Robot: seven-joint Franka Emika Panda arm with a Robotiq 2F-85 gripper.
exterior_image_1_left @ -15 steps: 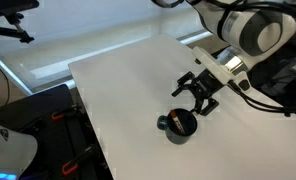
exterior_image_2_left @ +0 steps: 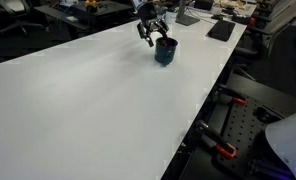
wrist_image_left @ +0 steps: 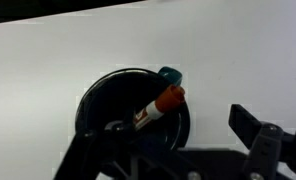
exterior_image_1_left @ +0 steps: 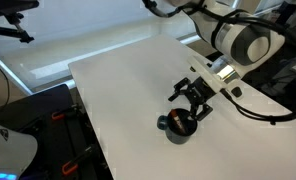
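Note:
A dark teal mug (exterior_image_1_left: 177, 136) stands upright on the white table, its handle (wrist_image_left: 170, 75) visible in the wrist view. Inside it leans a marker (wrist_image_left: 159, 106) with an orange-red end and a pale band; its lower part is lost in the dark interior. My gripper (exterior_image_1_left: 184, 105) is open over the mug, fingers spread, one of them overlapping the mug's opening in the wrist view. Nothing is visible between the fingers. The mug (exterior_image_2_left: 165, 53) also appears at the upper right of exterior view 2, close beside the gripper.
The white table (exterior_image_2_left: 78, 100) is bare around the mug, with wide free room. Black equipment (exterior_image_2_left: 258, 120) lines one table edge. Various items stand beyond the far edge.
My gripper has come down slightly and nearer the mug over the last second, staying open. The mug has not moved, and the marker still leans inside it.

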